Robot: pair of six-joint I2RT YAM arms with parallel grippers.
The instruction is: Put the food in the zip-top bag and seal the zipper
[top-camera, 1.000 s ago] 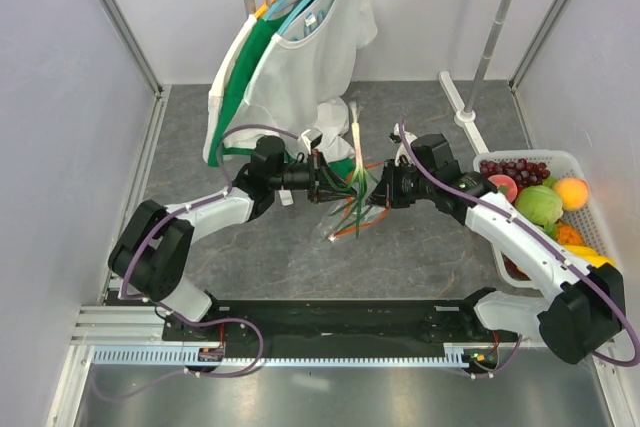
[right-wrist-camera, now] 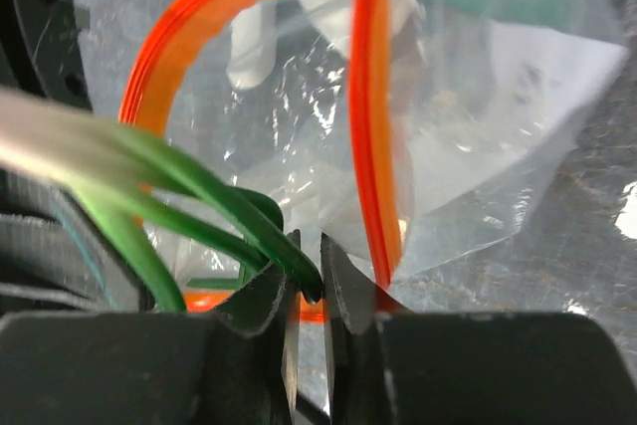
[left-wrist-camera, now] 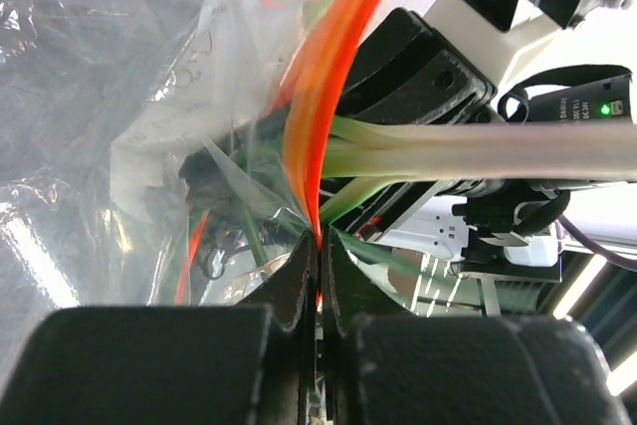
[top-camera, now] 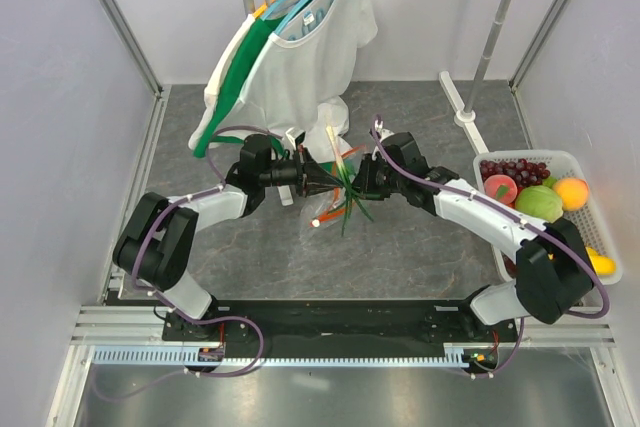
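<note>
A zip top bag with orange zipper edges lies between the grippers. My left gripper is shut on its orange zipper edge. My right gripper is shut on the green onions, whose pale ends stand up across the bag's opening; in the top view their green leaves fan out below. The left wrist view shows clear crinkled plastic beside the held edge, with the onion stalks crossing behind it.
A basket of fruit and vegetables stands at the right. Shirts hang on a rack at the back, their hems close to the bag. The floor at front left is clear.
My right gripper and the onions have moved left, toward my left gripper. The onions now lean further, with leaves spread below, and the bag has shifted left.
</note>
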